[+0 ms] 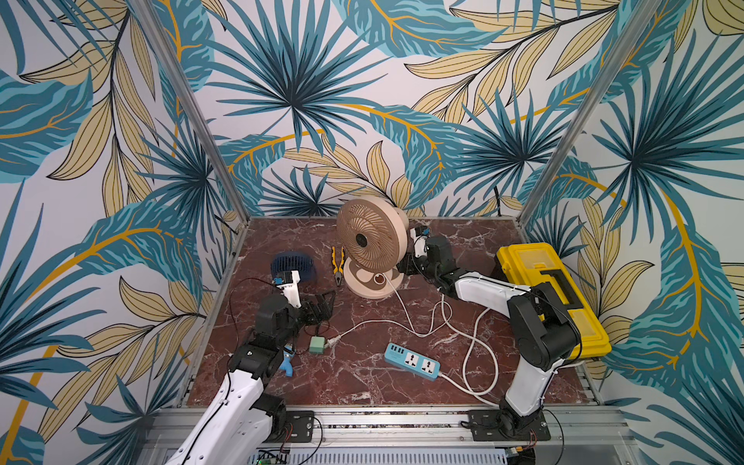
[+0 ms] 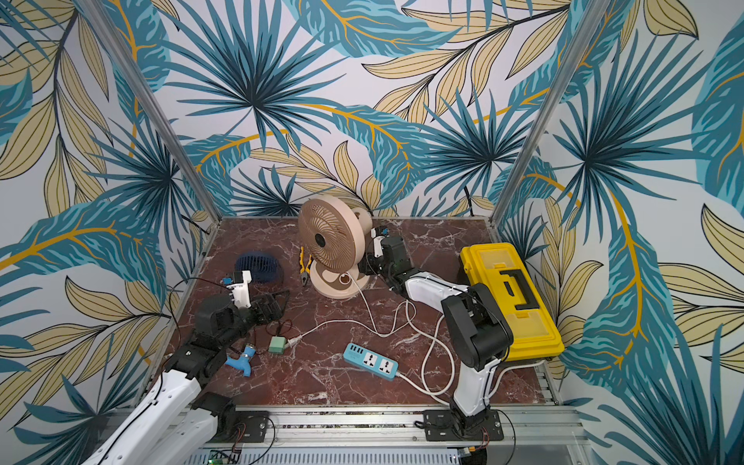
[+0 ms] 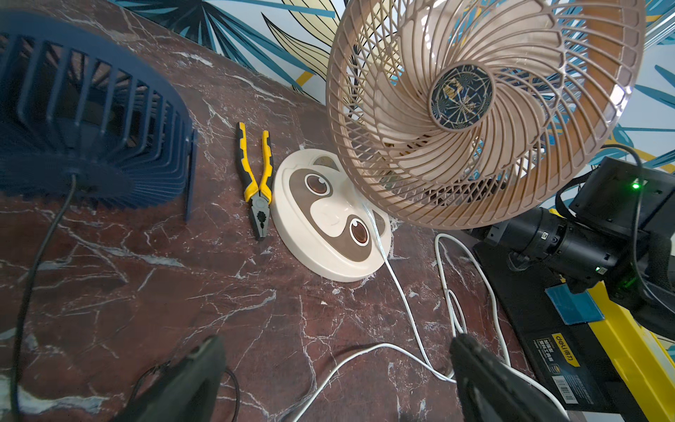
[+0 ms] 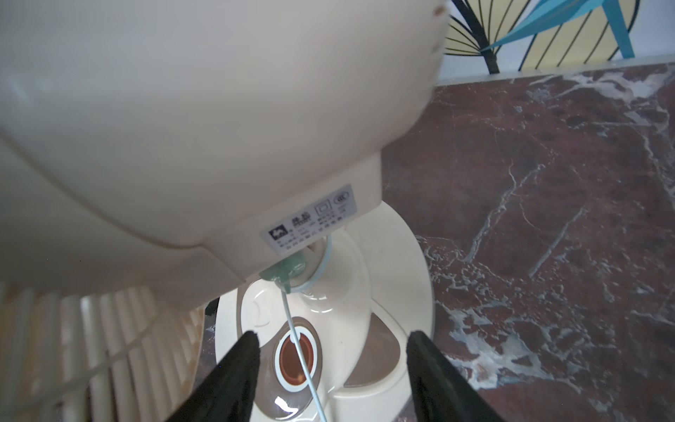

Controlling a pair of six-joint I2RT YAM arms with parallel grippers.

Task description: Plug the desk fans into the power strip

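Note:
The beige desk fan [image 1: 372, 232] stands at the back centre of the table, its round base [image 3: 330, 256] flat on the marble top. From it a white cable [image 1: 410, 331] runs forward and then left, its end close to a small green block [image 1: 317, 345]. The blue power strip [image 1: 411, 361] lies at the front centre, white sockets up. My right gripper is beside the fan's base, fingers apart and nothing gripped, with the fan head close above. Over the table's left part, my left gripper is open and empty.
A yellow toolbox [image 1: 554, 298] fills the right side. At the left are a dark blue fan [image 3: 84, 119], yellow-handled pliers [image 3: 256, 176] and a blue object [image 2: 241, 360]. The strip's white cord [image 1: 494, 364] loops to its right. Front-centre table is partly clear.

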